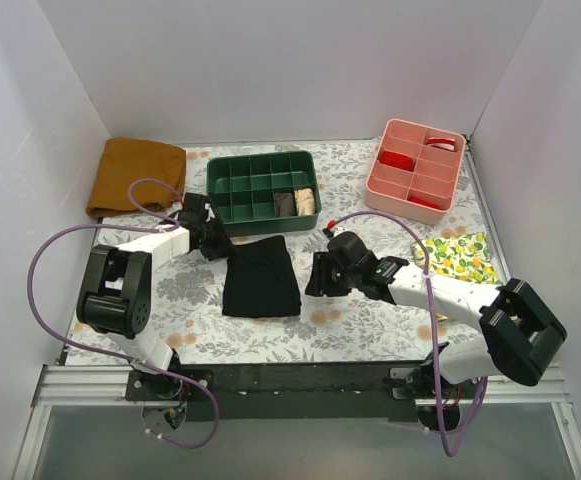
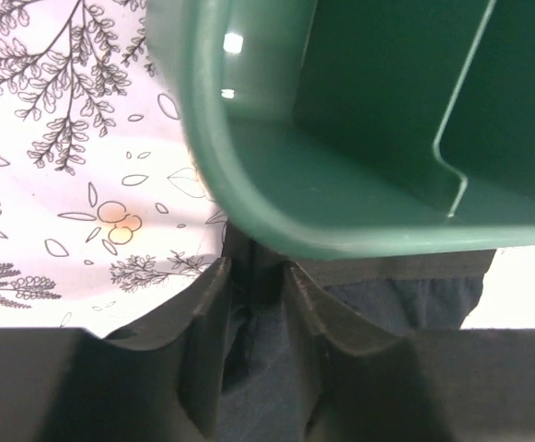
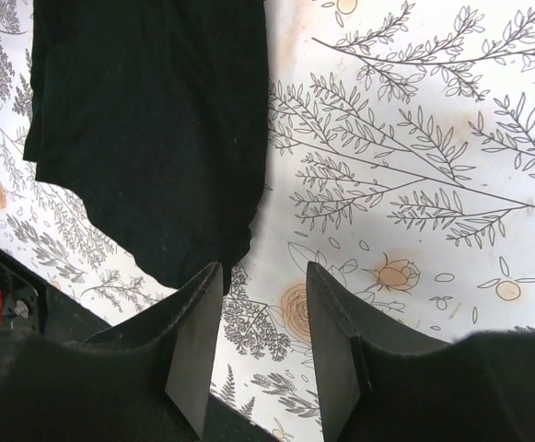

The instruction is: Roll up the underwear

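The black underwear (image 1: 260,280) lies spread as a folded dark rectangle in the middle of the table. At its upper left corner, just below the green box, is my left gripper (image 1: 220,248). In the left wrist view the left fingers (image 2: 207,318) stand part open around the waistband corner (image 2: 265,276), with dark cloth between them. Whether they grip it is hard to see. To the right of the underwear, my right gripper (image 1: 315,275) is open and empty. The lower right edge of the underwear (image 3: 157,147) shows in the right wrist view, just beyond the right fingers (image 3: 198,318).
The divided green box (image 1: 232,172) stands right behind the underwear, its rim (image 2: 331,241) close over the left fingertips. A pink box (image 1: 373,190) is at the back right, a brown cloth (image 1: 135,175) at the back left. A lemon-patterned cloth (image 1: 460,258) lies right; my right arm runs across just in front of it.
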